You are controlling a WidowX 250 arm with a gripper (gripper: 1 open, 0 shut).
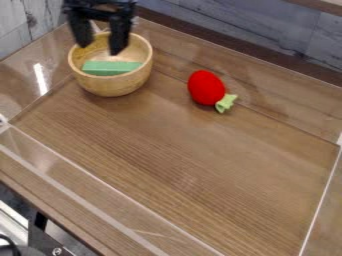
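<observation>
A tan bowl [139,84] sits at the upper left of the table with a light green block [112,68] inside. My dark, blurred gripper [95,40] hangs over the bowl's back part, its fingers open. Whether anything touches the bowl or block is unclear. A red object with a pale green top [207,87] lies to the right of the bowl.
The wooden table [187,180] is clear across its front and right. A wall edge [24,22] runs along the upper left. Dark cables show at the lower left corner.
</observation>
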